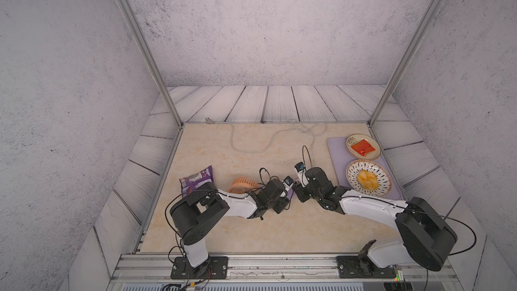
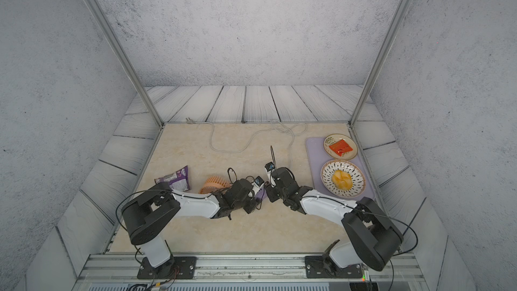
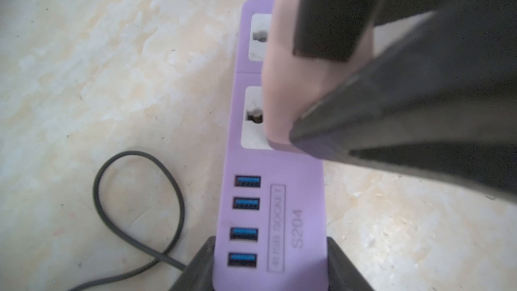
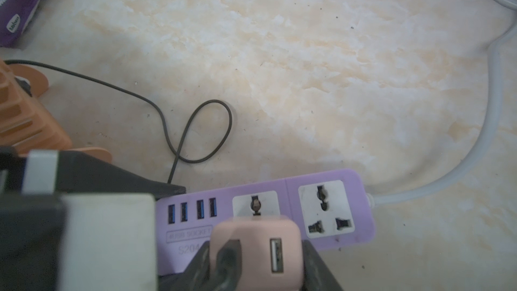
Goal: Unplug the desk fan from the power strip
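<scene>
The lilac power strip (image 3: 280,167) lies flat on the table, its USB end between the fingers of my left gripper, which is shut on it. A pinkish block-shaped plug adapter (image 4: 255,237) with a USB slot in its top is clasped by my right gripper. It covers part of the strip's middle socket; whether its prongs are in the socket cannot be seen. The far socket (image 4: 325,207) is empty. The orange desk fan (image 1: 243,184) rests left of the strip. Its thin black cable (image 4: 229,124) loops towards the strip; where it ends is hidden.
A purple snack bag (image 2: 180,177) lies at the left. On the right, two plates stand on a lilac mat (image 1: 338,151). The strip's pale cord (image 4: 492,86) runs to the table's back edge, ending in a loose plug (image 1: 209,120). The table's front is clear.
</scene>
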